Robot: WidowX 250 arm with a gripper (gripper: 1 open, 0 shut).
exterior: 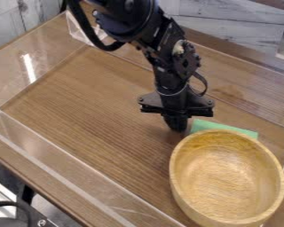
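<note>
My black gripper (176, 117) is low over the wooden table, just behind and left of the bowl; it is shut, and nothing shows between its fingers. A flat green piece (233, 129) lies beside it to the right, partly behind the yellow bowl's back rim. The yellow bowl (227, 182) stands at the near right.
The wooden table (74, 115) is clear on the left and behind the gripper. A wall with a pale wood board (240, 27) runs along the back. A dark cable (14, 208) shows at the near left, past the table edge.
</note>
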